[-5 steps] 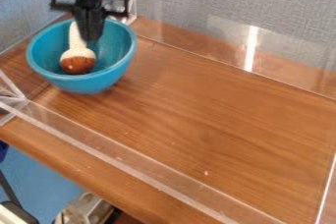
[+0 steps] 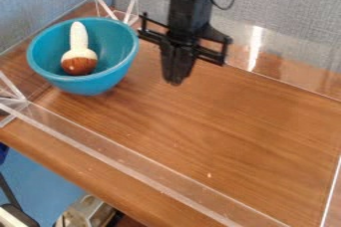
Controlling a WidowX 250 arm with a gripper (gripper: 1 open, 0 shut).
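Observation:
A teal bowl [image 2: 110,80] stands at the back left of the wooden table. In it lies a white, elongated object with a brown rounded end [image 2: 78,64]. My gripper [image 2: 174,70] hangs right of the bowl, shut, with nothing visible between its fingers.
The wooden tabletop [image 2: 226,146] is bare in the middle and right. A clear edge strip runs along the table, and grey-blue walls stand at the back and left.
My gripper has moved right from above the bowl and come lower over the bare table. The white and brown object remains in the bowl.

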